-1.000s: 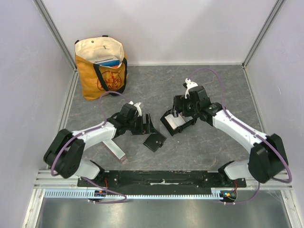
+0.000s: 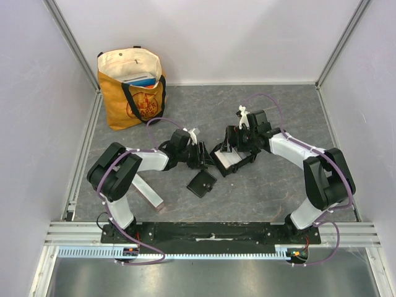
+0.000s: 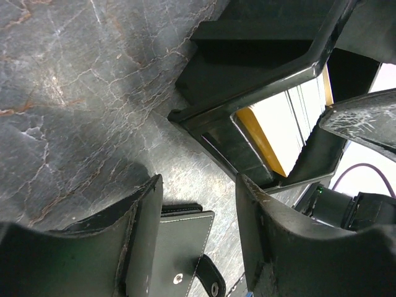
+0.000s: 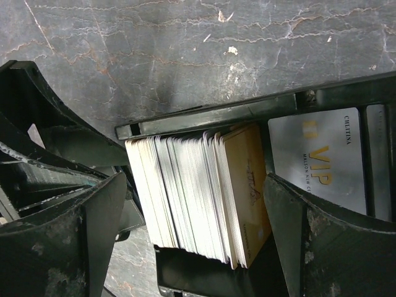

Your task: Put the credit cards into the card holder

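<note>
The black card holder (image 2: pixel 216 158) lies open at the table's middle, packed with a stack of white and gold cards (image 4: pixel 185 198) and a silver VIP card (image 4: pixel 318 161) beside them. My right gripper is over the holder, open, its fingers either side of the card stack. My left gripper is just left of the holder, fingers apart with nothing between them. A flat dark card case (image 3: pixel 173 247) with a strap lies below the left gripper.
An orange tote bag (image 2: pixel 120 108) stands at the back left. A long white box (image 2: pixel 145 192) lies at the front left. The back right of the table is clear.
Both grippers have moved in toward the card holder over the last second, the left one rightward and the right one slightly down. The objects look unmoved.
</note>
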